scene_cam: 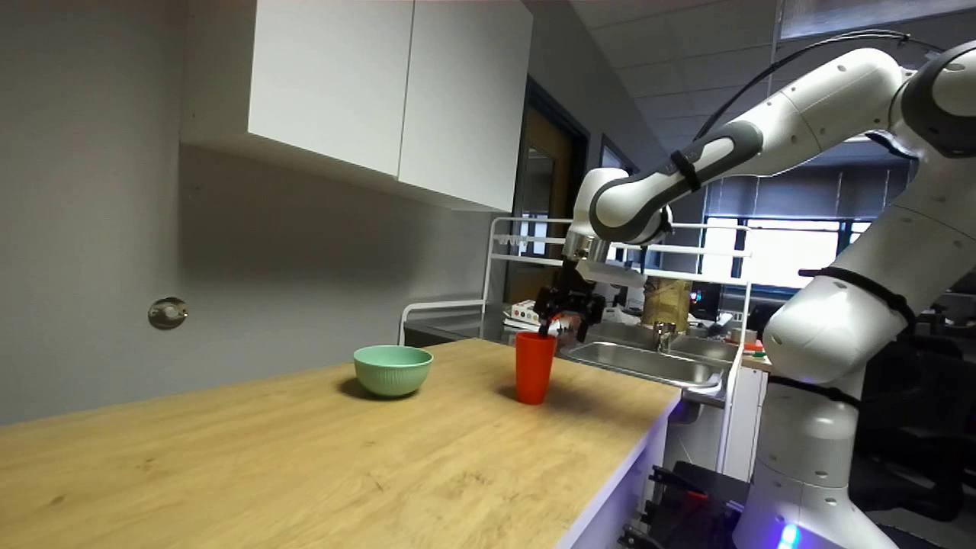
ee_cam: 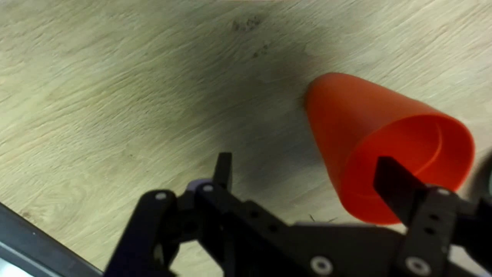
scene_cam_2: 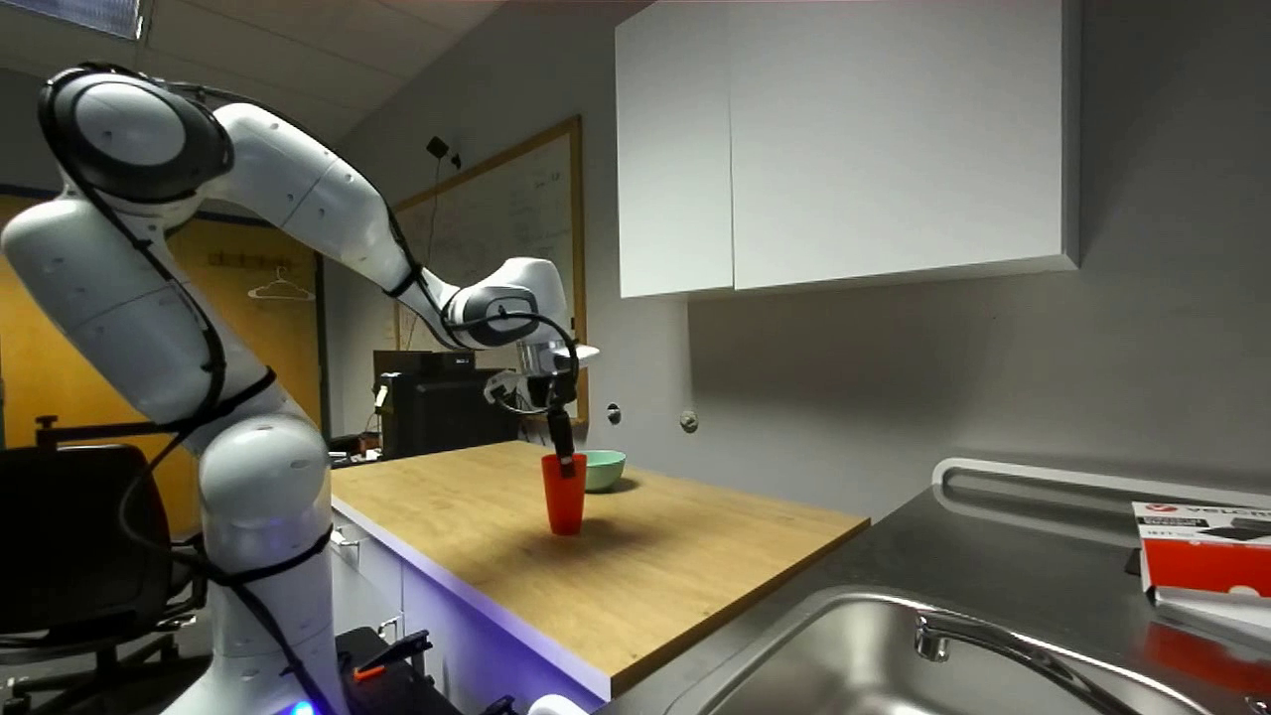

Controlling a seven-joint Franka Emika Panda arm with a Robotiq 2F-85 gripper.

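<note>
An orange-red cup (scene_cam: pixel 533 367) stands upright on the wooden counter (scene_cam: pixel 348 457). My gripper (scene_cam: pixel 563 329) is just above it, pointing down, fingers apart. In the wrist view one black fingertip (ee_cam: pixel 392 182) overlaps the mouth of the cup (ee_cam: pixel 341 124), while the other finger (ee_cam: pixel 223 171) is outside over bare wood, so the near wall of the cup lies between them. How deep the first finger reaches is hard to tell. Beyond the cup sits a light green ribbed bowl (scene_cam: pixel 393 370), also partly visible behind the cup in exterior view 2.
A metal sink (scene_cam_2: pixel 870 643) with a faucet (scene_cam_2: pixel 1013 655) adjoins the counter. White cabinets (scene_cam: pixel 384 101) hang above on the wall, and a white wire rack (scene_cam: pixel 631 271) rises behind the arm. Most of the counter past the bowl is clear.
</note>
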